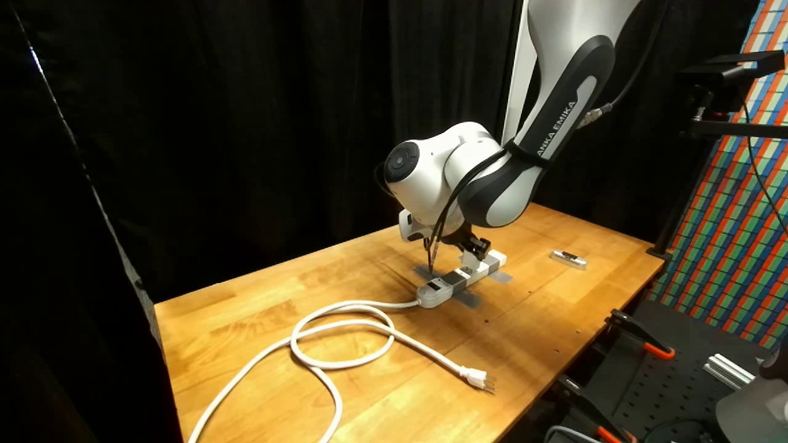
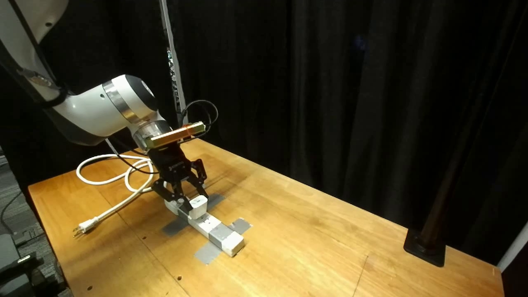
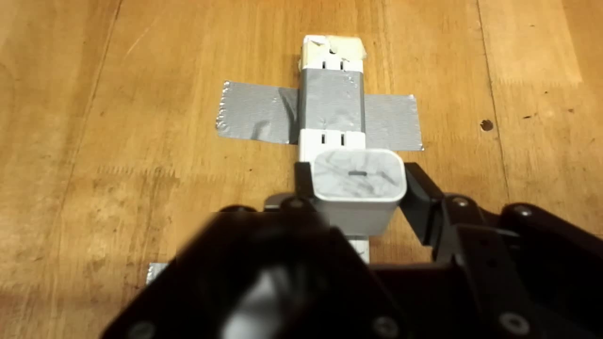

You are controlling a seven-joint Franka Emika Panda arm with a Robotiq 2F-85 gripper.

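A white power strip is taped to the wooden table, with empty outlet slots showing beyond my gripper. My gripper is shut on a white charger block, whose sides lie between the two dark fingers. In exterior view 2 the charger block stands upright over the power strip, at or just above its top face. Its underside is hidden, so I cannot tell whether the prongs sit in an outlet. In exterior view 1 the gripper is low over the strip's far half.
Grey tape crosses the strip onto the table. The strip's white cord lies looped at the near left, its plug loose. A small grey object rests at the right. Much of the table is bare.
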